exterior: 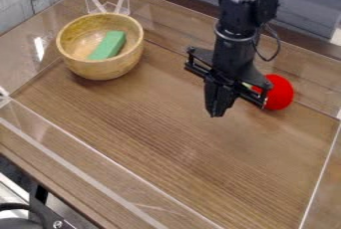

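Note:
The black gripper (213, 109) hangs over the right side of the table, shut, with nothing seen between its fingers. Just behind and right of it lies a red round object (278, 93), partly covered by the arm. A tan bowl (75, 61) at the upper left holds a green block (110, 45).
The wooden table (147, 163) is clear in the middle and front. Dark cables and hardware lie at the bottom left corner, and the table's back edge runs behind the arm.

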